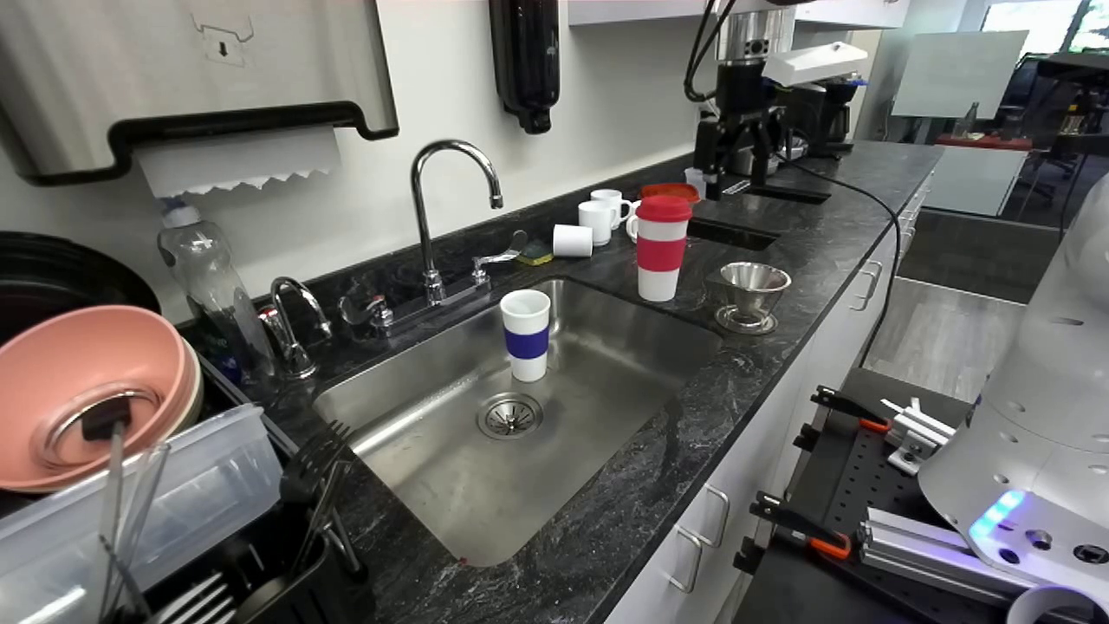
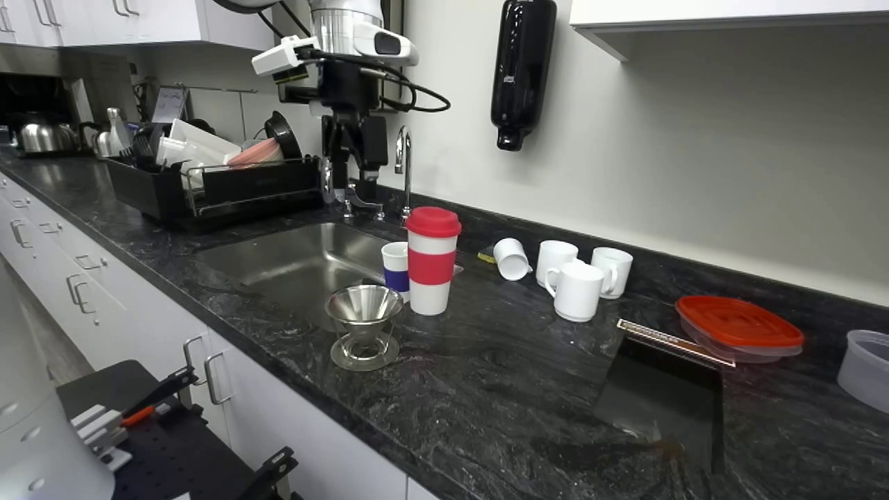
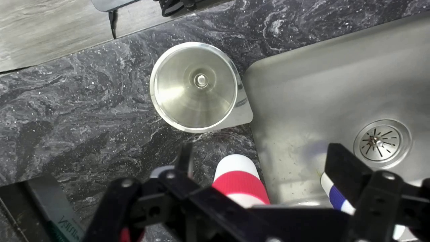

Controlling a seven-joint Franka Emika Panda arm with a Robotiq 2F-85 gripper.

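My gripper is open, with its two dark fingers wide apart and nothing held between them. It hangs above the counter and sink, clear of everything, as exterior view 2 shows. The tall white cup with a red lid and red band [image 2: 430,268] stands upright on the counter beside the sink. In the wrist view that red-banded cup [image 3: 240,180] is partly covered by the gripper body. Inside the sink [image 1: 608,411] stands a white cup with a blue band [image 1: 526,338]. A metal cone dripper [image 3: 193,90] sits on its base near the counter's front edge.
White mugs [image 2: 576,292], one on its side, stand along the wall near a red-lidded container [image 2: 737,323]. The faucet [image 1: 424,208] rises behind the sink. A full dish rack [image 2: 225,196] occupies the sink's far side. Open counter lies right of the dripper in exterior view 2.
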